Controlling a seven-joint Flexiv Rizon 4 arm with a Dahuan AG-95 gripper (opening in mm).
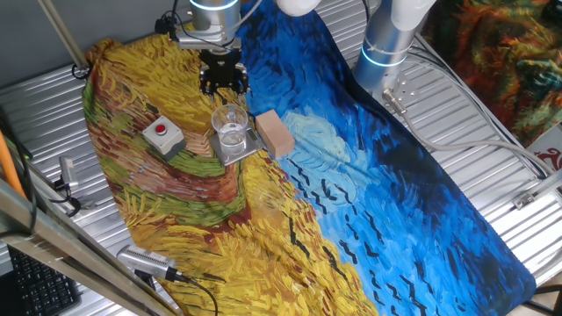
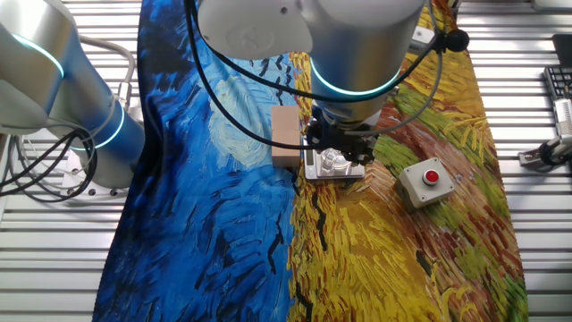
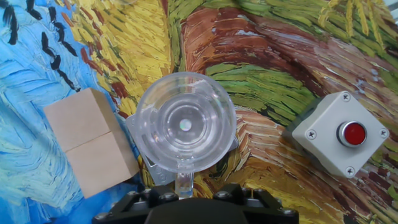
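A clear mug (image 1: 232,131) stands upright on a small silver plate (image 1: 230,160). Seen from above in the wrist view, the mug (image 3: 186,124) is empty, and its handle (image 3: 185,182) points toward my gripper. My fingers are spread apart, with the handle's end lying near the gap between them; whether they touch it cannot be told. From exterior view 1 my gripper (image 1: 225,91) hangs just behind the mug, higher than the cloth. The arm covers most of the mug (image 2: 333,161) in exterior view 2.
Close beside the plate sits a tan wooden block (image 1: 275,133). On the mug's other side is a grey box with a red button (image 1: 162,135). A painted cloth (image 1: 263,237) covers the table, its front area bare. The base of my arm (image 1: 386,48) stands at the back right.
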